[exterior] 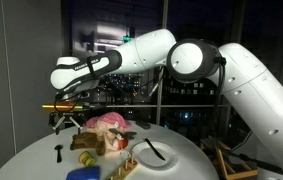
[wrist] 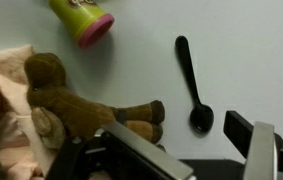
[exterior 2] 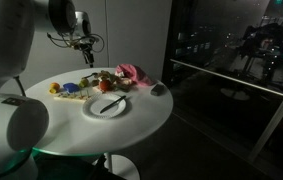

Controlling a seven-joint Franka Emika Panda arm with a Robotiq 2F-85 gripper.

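Observation:
My gripper [exterior: 64,122] is open and hangs over the far left part of the round white table. A black spoon [wrist: 188,72] lies flat on the tabletop in the wrist view, its bowl toward the gap between my fingers. Nothing is held. In exterior view 1 the spoon [exterior: 59,153] lies below the gripper, with clear space between them. A brown plush toy [wrist: 86,105] rests to the left of the spoon, partly over a pale pink cloth. The yellow-green tub [wrist: 79,18] with a pink rim lies at the top of the wrist view.
A white plate [exterior: 171,163] with a dark utensil [exterior: 156,150] on it stands to the right. A blue object [exterior: 84,174] is near the front, and a pink cloth [exterior: 106,124] lies behind the toy. The tabletop around the spoon is bare.

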